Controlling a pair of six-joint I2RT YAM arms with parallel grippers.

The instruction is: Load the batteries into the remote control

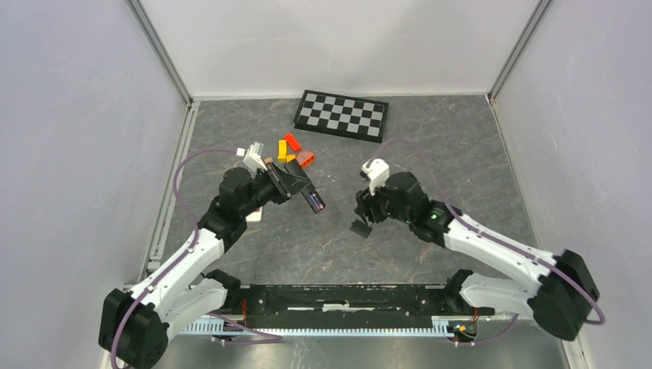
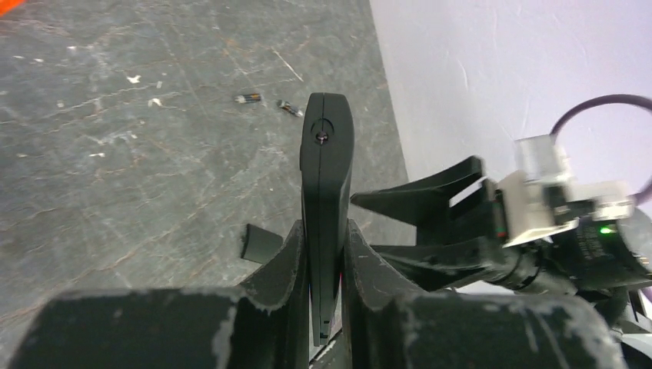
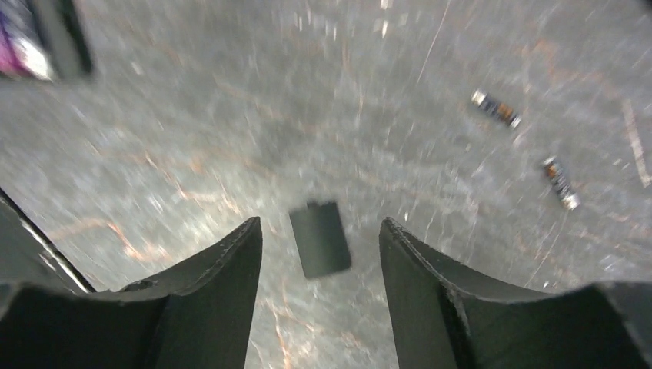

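The black remote control point(image 1: 310, 189) hangs above the table with my left gripper point(image 1: 290, 183) shut on it. Its battery end, with purple batteries point(image 1: 316, 203) in the bay, points toward the front right. In the left wrist view the remote point(image 2: 323, 177) stands edge-on between the fingers. The small black battery cover point(image 3: 321, 240) lies flat on the table. Above it is my right gripper, its fingers apart on either side of the cover with nothing held. Two loose batteries lie on the table farther back.
Behind the left gripper lie several red and yellow blocks point(image 1: 291, 146). A black-and-white checkered board point(image 1: 342, 115) rests at the back. Table space point(image 1: 307, 254) in front of the remote is clear.
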